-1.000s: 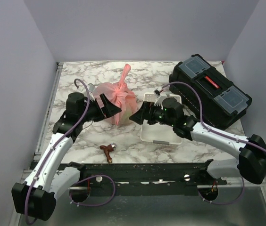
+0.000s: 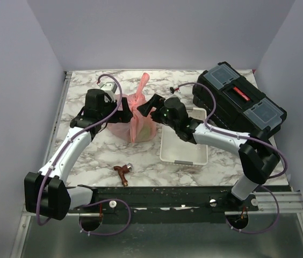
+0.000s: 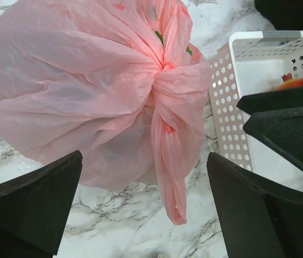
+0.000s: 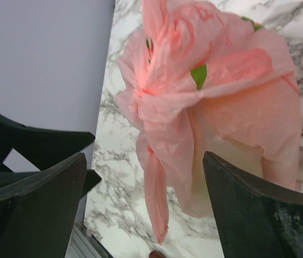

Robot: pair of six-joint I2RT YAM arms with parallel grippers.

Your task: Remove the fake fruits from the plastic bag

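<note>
A thin pink plastic bag (image 2: 141, 129), knotted near its middle, lies on the marble table; small patches of green show through it in both wrist views. My left gripper (image 2: 123, 111) hovers over the bag's left side, its fingers wide apart with the bag (image 3: 103, 102) below and nothing between them. From the right my right gripper (image 2: 147, 109) reaches to the knot, also open, and the bag (image 4: 175, 115) stands ahead of its parted fingers. What fruits the bag holds is hidden. One red fruit (image 3: 294, 82) sits in the white basket (image 2: 185, 153).
The basket stands just right of the bag. A black toolbox (image 2: 240, 99) fills the back right. On the front left lies a brown-handled tool (image 2: 122, 173), with bare table around it. The two grippers are close together.
Both grippers have moved toward the back of the table and over the bag; the right one has also come left, nearer the knot. The bag looks unmoved.
</note>
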